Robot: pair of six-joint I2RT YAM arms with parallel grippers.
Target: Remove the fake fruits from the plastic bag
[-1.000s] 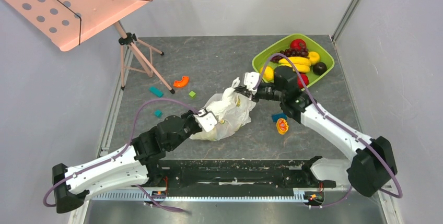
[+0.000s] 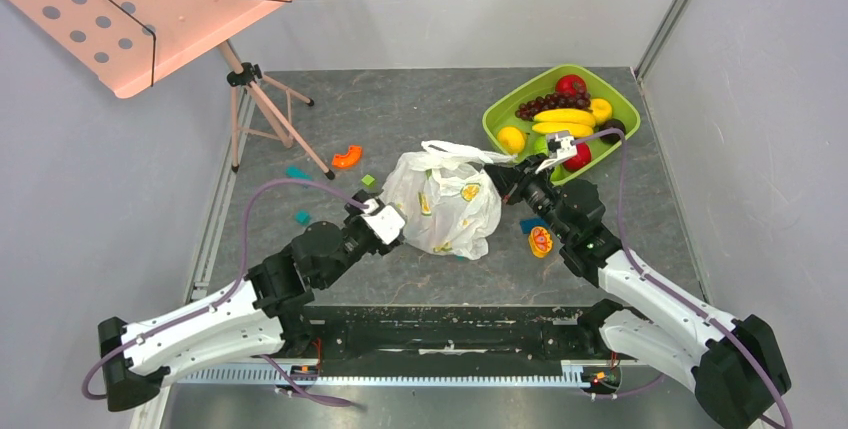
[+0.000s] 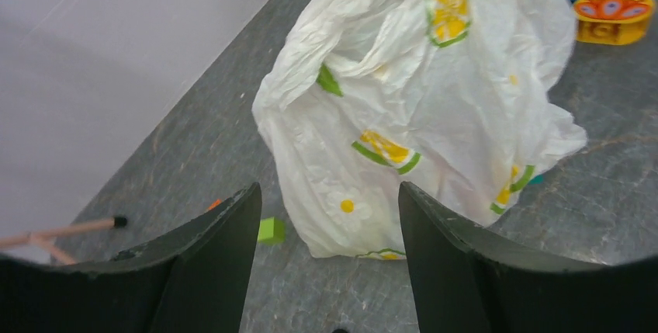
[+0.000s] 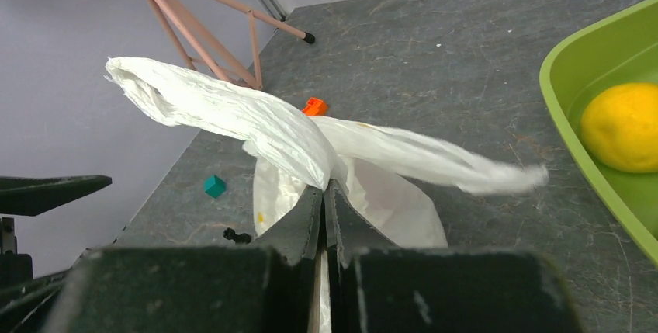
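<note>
A crumpled white plastic bag (image 2: 445, 204) with yellow and green print hangs from my right gripper, whose fingers are shut on its gathered top. Loose ends of the bag (image 4: 225, 108) stick out on both sides of those fingers. My left gripper is open beside the bag, its fingers apart with nothing between them; the bag (image 3: 372, 131) fills the space beyond. No fruit shape shows through the plastic. Fruits lie in the green basket: bananas (image 2: 563, 117), dark grapes (image 2: 553, 104), a red fruit (image 2: 571, 85) and a yellow one (image 4: 625, 127) among several.
The green basket (image 2: 488, 124) stands at the back right, close to my right arm. Small blocks, such as a green cube (image 2: 368, 180) and an orange arch (image 2: 347, 157), lie left of the bag. A pink-legged stand (image 2: 280, 129) occupies the back left.
My right gripper has moved right and back with the bag's top. The bag, earlier stretched toward my left gripper, now hangs more upright, away from the left fingers.
</note>
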